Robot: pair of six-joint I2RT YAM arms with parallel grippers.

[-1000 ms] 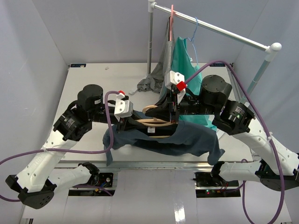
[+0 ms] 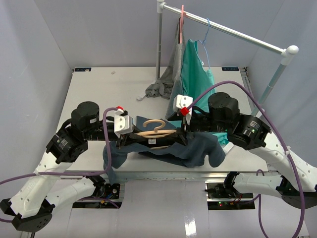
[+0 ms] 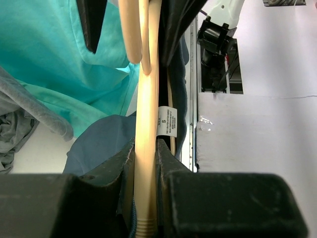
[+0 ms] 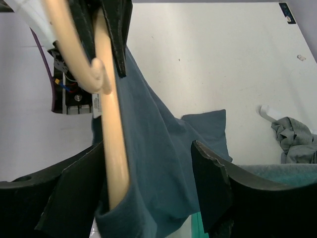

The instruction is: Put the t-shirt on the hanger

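A dark blue-grey t-shirt (image 2: 198, 148) is draped around a wooden hanger (image 2: 154, 133) held between my arms over the table's front. My left gripper is shut on the hanger's bar, with the shirt's collar label (image 3: 166, 120) visible beside it. In the right wrist view the hanger (image 4: 113, 139) and shirt run between the fingers of my right gripper, which stand apart; whether they touch the cloth is unclear. The hanger's hook (image 2: 154, 122) points up between the grippers.
A white rail (image 2: 237, 35) at the back right carries teal cloth (image 2: 190, 69) and grey cloth (image 2: 172, 64) on hangers, part of the grey lying on the table. The table (image 2: 99, 89) is clear at the back left.
My left gripper has moved left and toward the front with the hanger and shirt. My right gripper has shifted slightly down in the top view, uncovering the hook.
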